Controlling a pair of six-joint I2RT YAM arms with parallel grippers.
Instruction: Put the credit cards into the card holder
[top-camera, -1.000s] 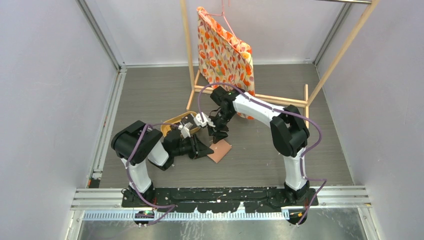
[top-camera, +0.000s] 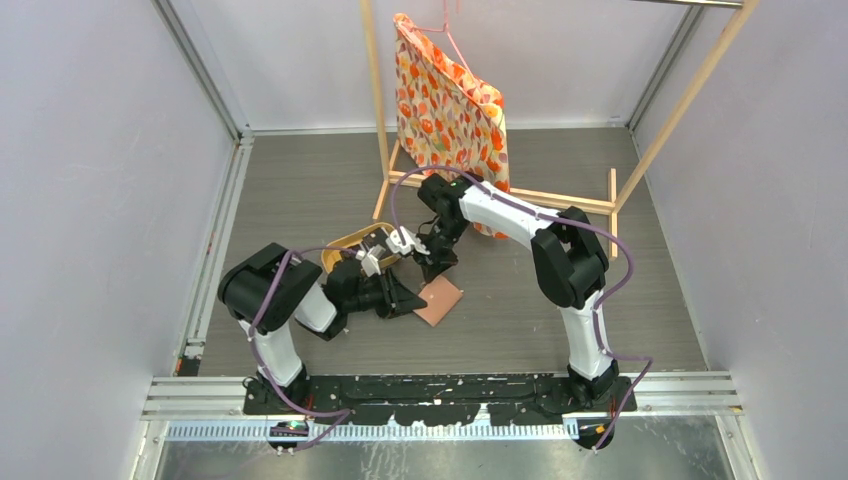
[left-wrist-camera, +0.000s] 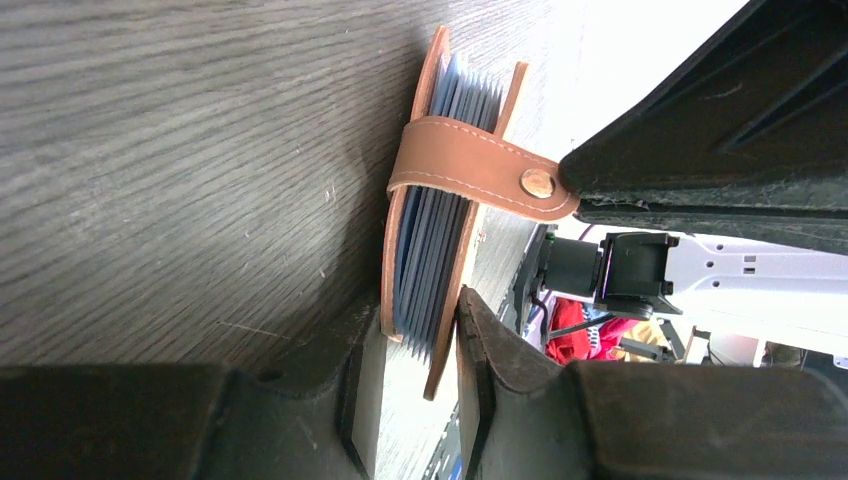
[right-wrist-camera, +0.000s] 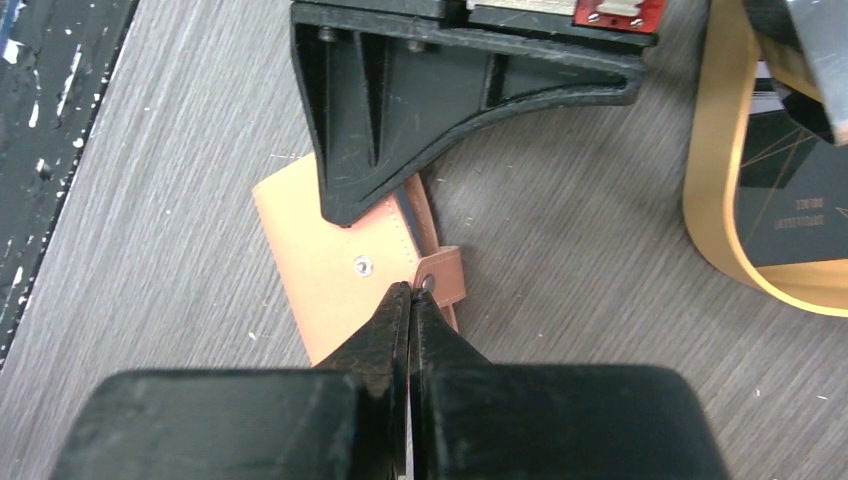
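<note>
The tan leather card holder (top-camera: 440, 305) (left-wrist-camera: 480, 160) (right-wrist-camera: 330, 260) lies on the floor between my grippers, with a stack of cards (left-wrist-camera: 428, 265) inside its covers, under the snap strap (left-wrist-camera: 430, 150) (right-wrist-camera: 448, 275). My left gripper is shut on the near end of the holder. My right gripper is shut, its tips at the snap strap, with nothing clearly between them.
A yellow oval tray (top-camera: 335, 245) (right-wrist-camera: 715, 180) with dark items sits behind the left gripper. A wooden frame with orange patterned fabric (top-camera: 450, 100) stands at the back. The floor to the right is clear.
My right arm has shifted very slightly over the last second; the left arm and the holder look almost unchanged.
</note>
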